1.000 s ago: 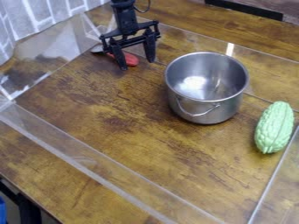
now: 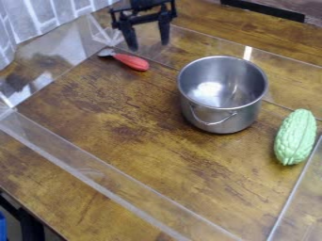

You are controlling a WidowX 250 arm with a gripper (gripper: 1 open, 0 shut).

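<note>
My black gripper [image 2: 146, 28] is at the top of the view, blurred, above and behind a red-handled utensil [image 2: 131, 60] with a metal head, which lies on the wooden table at the upper left. The fingers are open. A steel pot [image 2: 223, 94] with a handle stands right of centre. A pale green vegetable [image 2: 296, 137] lies at the right.
Clear plastic walls or strips border the work area on several sides. The wooden table [image 2: 126, 141] is bare in the middle and lower part. A light patterned cloth [image 2: 32, 38] is at the upper left.
My gripper has moved upward, away from the red-handled utensil, which is now fully uncovered. The pot and vegetable have not moved.
</note>
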